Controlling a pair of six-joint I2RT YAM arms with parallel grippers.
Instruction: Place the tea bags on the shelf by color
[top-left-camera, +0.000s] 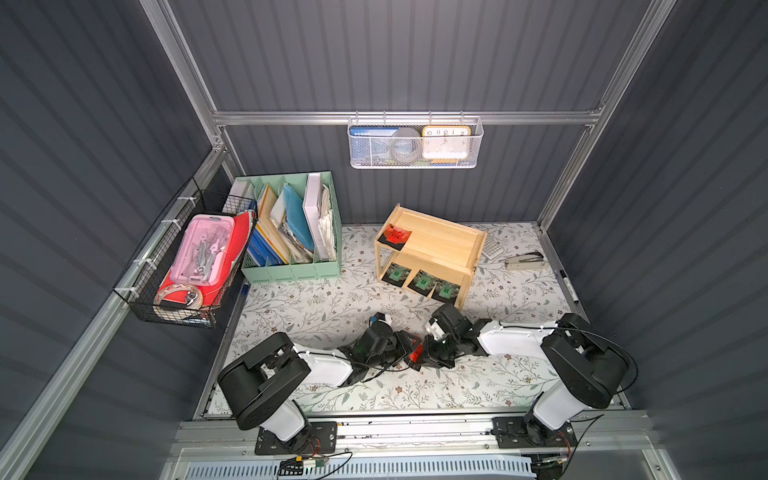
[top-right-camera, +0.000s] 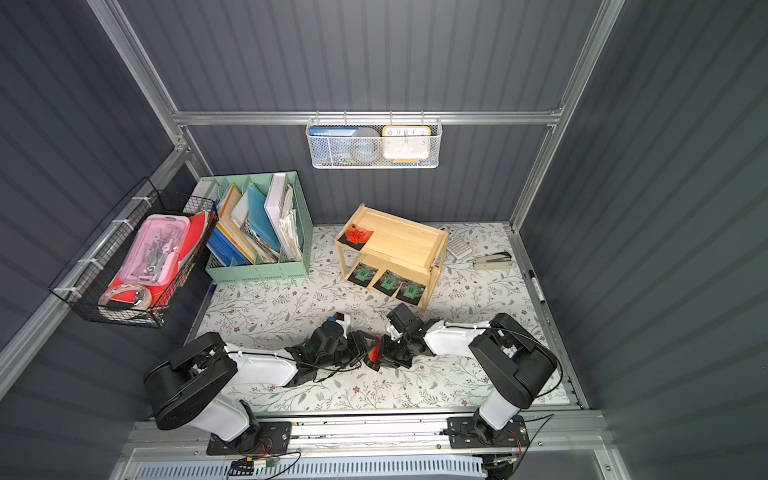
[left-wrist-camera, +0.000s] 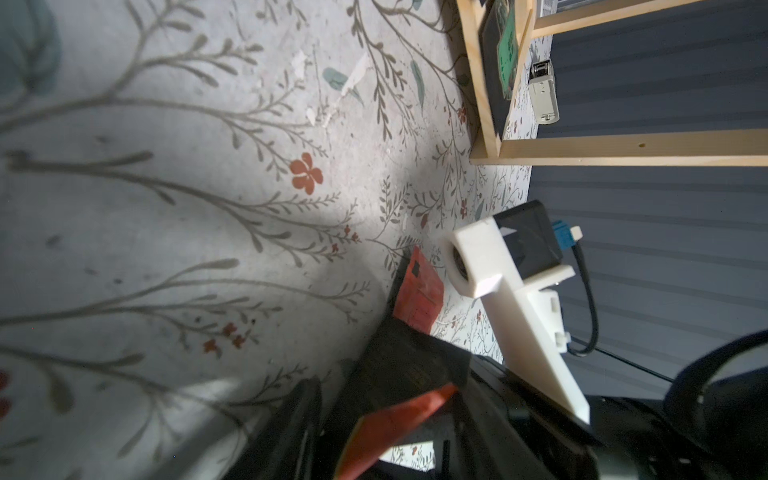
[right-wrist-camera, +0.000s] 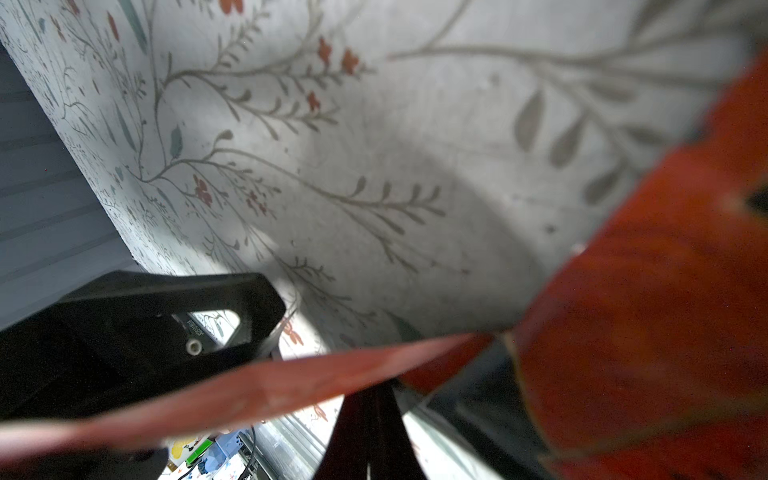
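Observation:
A red and black tea bag (top-left-camera: 417, 353) is between the two grippers, low over the front of the table. My left gripper is part open, with the bag between its spread fingers. On the other side, my right gripper is shut at the bag's edge, its fingertips partly hidden by the red packet (right-wrist-camera: 656, 288). Behind them stands the two-tier wooden shelf (top-left-camera: 440, 232). One red tea bag (top-left-camera: 395, 236) lies at the upper tier's left end. Three green tea bags (top-left-camera: 422, 282) sit side by side on the lower tier.
A green file box (top-left-camera: 292, 270) stands back left beside a black wire basket (top-left-camera: 180, 316). A stapler (top-left-camera: 524, 261) and a pale keypad-like object (top-left-camera: 493, 249) lie right of the shelf. The patterned tabletop (top-left-camera: 336, 304) between arms and shelf is mostly clear.

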